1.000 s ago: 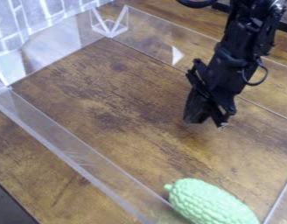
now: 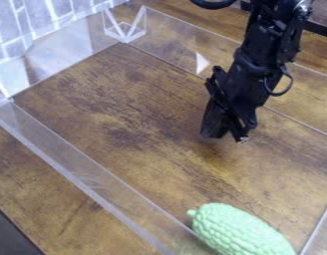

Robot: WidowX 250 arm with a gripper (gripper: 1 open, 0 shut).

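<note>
The black gripper [image 2: 222, 127] hangs over the middle-right of the wooden floor of a clear-walled enclosure, fingers pointing down. It looks shut, with nothing visible between its fingers. A pale green, bumpy, elongated object [image 2: 241, 228] lies at the bottom right, below and apart from the gripper, cut off by the frame's edge.
Clear plastic walls [image 2: 87, 174] bound the wooden floor [image 2: 113, 110] on several sides. The floor left of the gripper is bare. A white tiled or quilted surface [image 2: 40, 25] is at the upper left, beyond the wall.
</note>
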